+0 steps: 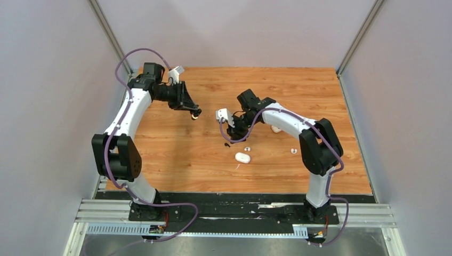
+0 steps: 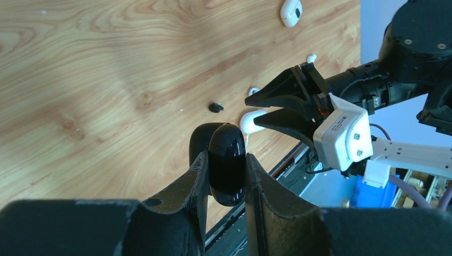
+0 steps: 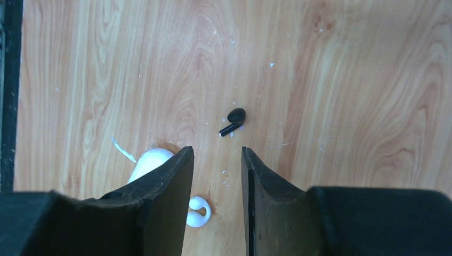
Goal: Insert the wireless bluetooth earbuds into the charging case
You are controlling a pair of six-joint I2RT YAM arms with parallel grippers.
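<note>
A glossy black charging case [image 2: 226,164] is held upright in my left gripper [image 1: 193,109], which is shut on it above the table's left-middle. My right gripper is part open, nothing visible between its fingers, hovering over the centre. A small black earbud [image 3: 236,120] lies on the wood below it. A white case [image 1: 242,158] and a small white C-shaped earbud lie nearby; in the right wrist view the white case is partly behind a finger.
Another small white piece [image 1: 293,151] lies to the right, and a white object [image 1: 276,129] is beside the right arm. The table's back and left middle are clear.
</note>
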